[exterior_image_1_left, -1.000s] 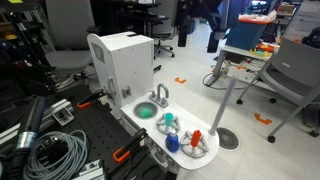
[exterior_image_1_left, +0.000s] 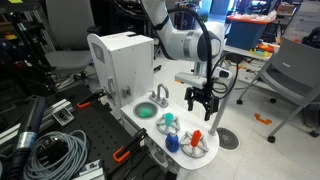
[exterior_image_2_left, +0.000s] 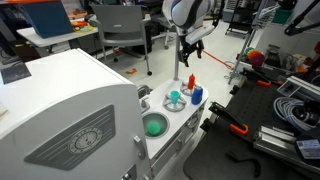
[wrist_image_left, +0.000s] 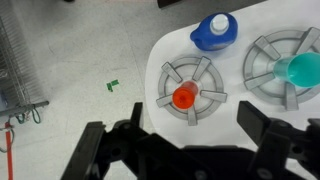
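My gripper is open and points down above the toy kitchen's white counter, its fingers wide apart with nothing between them. A red bottle (exterior_image_1_left: 195, 138) stands on one of the grey burners near the counter's end; from above, in the wrist view, its red top (wrist_image_left: 184, 98) shows just ahead of the fingers. Beside it is a blue bottle (wrist_image_left: 215, 32) with a white cap. A teal cup (wrist_image_left: 303, 70) sits on the other burner (wrist_image_left: 262, 50). The gripper is higher than these things, apart from all of them.
A round green-bottomed sink (exterior_image_1_left: 146, 110) and a faucet (exterior_image_1_left: 160, 93) lie further along the counter. The white toy cabinet (exterior_image_1_left: 125, 65) stands at its far end. Black table with coiled cables (exterior_image_1_left: 62, 155) borders one side; open floor (wrist_image_left: 105, 80) lies beyond the counter's end.
My arm has come down a long way toward the counter over the last second. The bottles and the cup have stayed where they were.
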